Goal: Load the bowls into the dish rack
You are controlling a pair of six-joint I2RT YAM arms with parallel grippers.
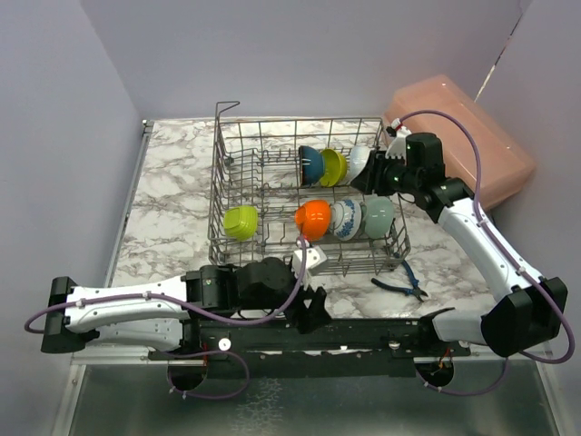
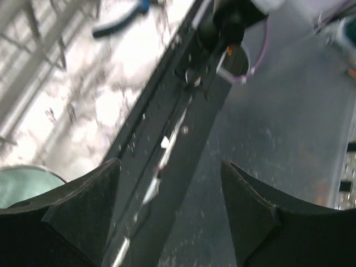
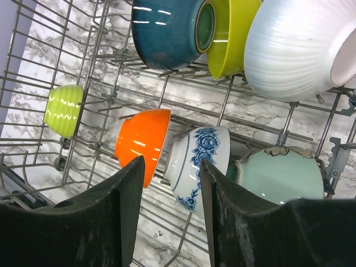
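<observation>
The wire dish rack (image 1: pixel 272 259) holds a lime bowl (image 1: pixel 240 222), an orange bowl (image 1: pixel 312 220), a blue-patterned bowl (image 1: pixel 346 221), a pale green bowl (image 1: pixel 378 217), plus teal, yellow and white bowls (image 3: pixel 295 50) behind. My left gripper (image 1: pixel 307 307) is low in front of the rack, part open; in the left wrist view another pale green bowl (image 2: pixel 25 186) shows just beside its fingers, empty between them. My right gripper (image 1: pixel 370 173) is over the rack's right side, by the white bowl, its fingers apart at the bottom of the right wrist view, holding nothing visible.
Blue-handled pliers (image 1: pixel 399 289) lie on the marble counter right of the rack's front. A pink plastic box (image 1: pixel 472 145) stands at the back right. Bare counter (image 1: pixel 159 218) is free at the left.
</observation>
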